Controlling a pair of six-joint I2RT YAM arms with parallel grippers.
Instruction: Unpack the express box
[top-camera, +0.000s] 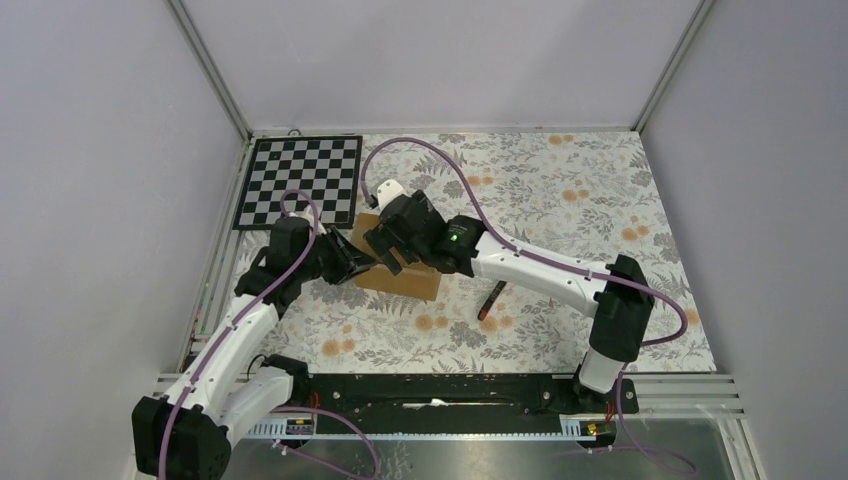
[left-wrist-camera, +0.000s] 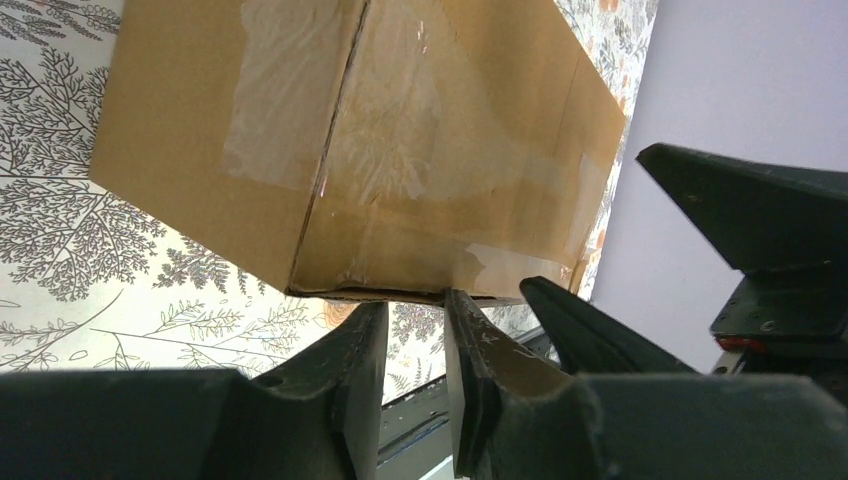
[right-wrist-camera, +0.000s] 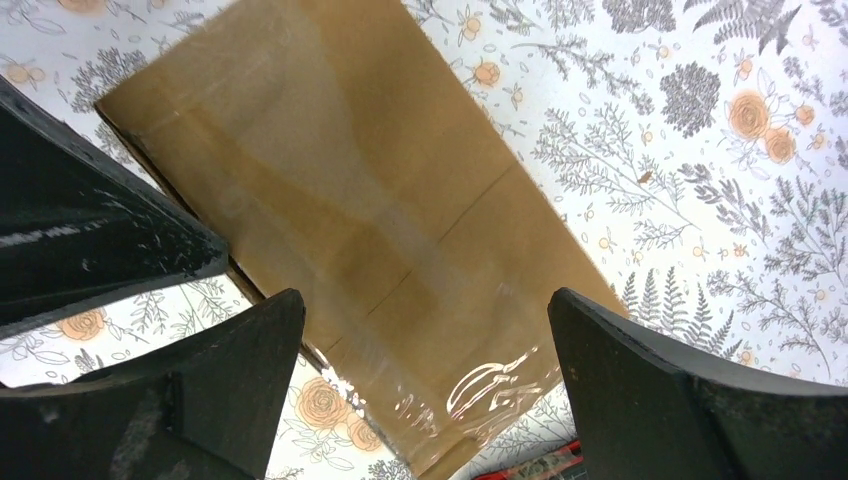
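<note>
The express box (top-camera: 397, 282) is a brown cardboard carton on the patterned tabletop, partly covered by both arms in the top view. Clear tape (left-wrist-camera: 275, 100) runs over its faces and seam; the flaps look closed. At the box's near edge in the left wrist view is my left gripper, its fingers partly apart with tabletop visible between them. My right gripper is open above the box, and the carton's top shows between its spread fingers. One dark finger of the left gripper reaches to the box's side in the right wrist view.
A black-and-red cutter-like tool (top-camera: 491, 300) lies right of the box. A checkerboard (top-camera: 300, 180) occupies the back left corner. The back right corner of the patterned table (top-camera: 580, 220) is clear. Both grippers are very close together.
</note>
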